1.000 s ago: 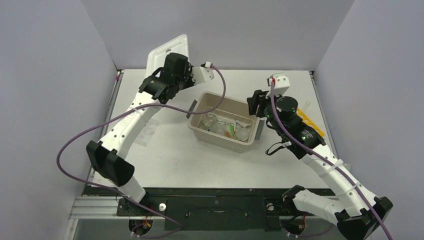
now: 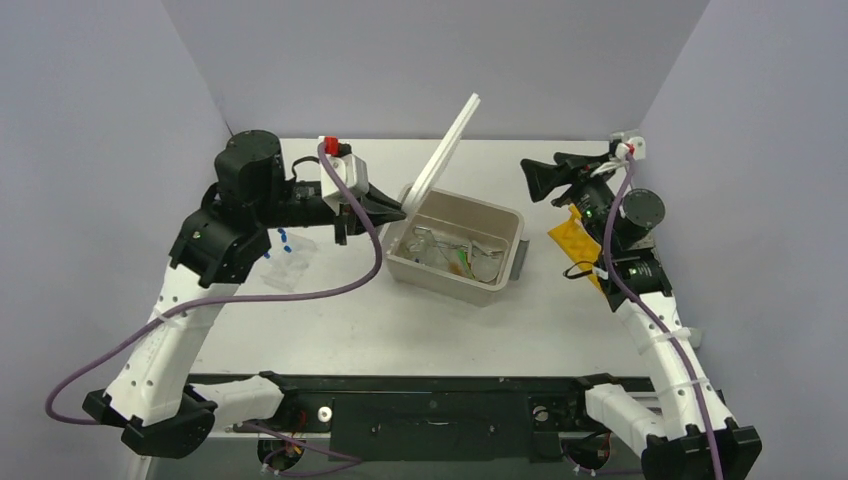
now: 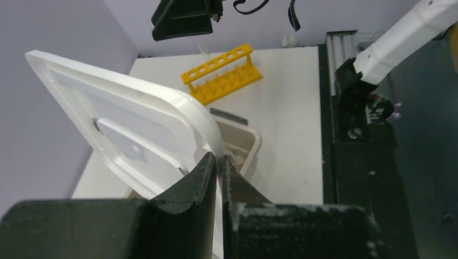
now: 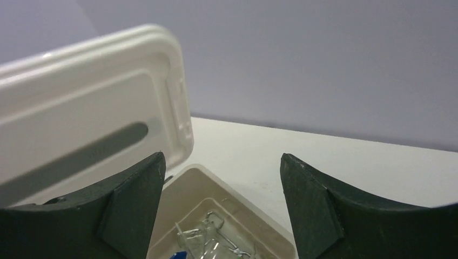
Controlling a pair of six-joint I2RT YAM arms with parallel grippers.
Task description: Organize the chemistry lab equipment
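Note:
My left gripper (image 2: 402, 213) is shut on the edge of the white lid (image 2: 443, 150), which it holds steeply tilted over the left side of the beige box (image 2: 470, 203). In the left wrist view the lid (image 3: 124, 113) runs from the pinched fingers up to the left, its inner side showing. Inside the box lies glassware (image 2: 430, 245) with metal clamps, clear and heaped. Off to the right of the box, above the table, my right gripper (image 2: 545, 180) hangs with its fingers apart and nothing between them. The right wrist view shows the lid's (image 4: 108, 113) outer face and the box's (image 4: 237, 200) corner.
A yellow test tube rack (image 3: 221, 75) stands right of the box, partly under the right arm. Small blue-capped items (image 2: 284, 240) lie on the left of the table. The front of the table (image 2: 400, 335) is clear.
The left gripper has brought the lid from the back left over the box, turning it nearly edge-on to the top view. The right arm has moved right, away from the box, its fingers spreading.

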